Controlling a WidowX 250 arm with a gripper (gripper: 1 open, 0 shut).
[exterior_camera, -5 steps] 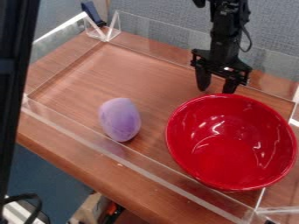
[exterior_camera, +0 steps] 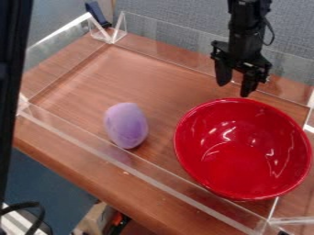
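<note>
The black robot gripper [exterior_camera: 234,75] hangs at the back right, low over the wooden table, behind a large red bowl [exterior_camera: 241,147]. Its fingers point down and stand apart, with nothing visible between them. A purple oval object [exterior_camera: 125,125] lies at the front left of the table, well away from the gripper and to the left of the bowl.
Clear low walls edge the wooden table [exterior_camera: 110,73], and a grey wall stands behind it. The middle and back left of the tabletop are clear. The bowl takes up the front right, close to the edges.
The gripper has shifted slightly to the right over the last second. The bowl and the purple object look unmoved.
</note>
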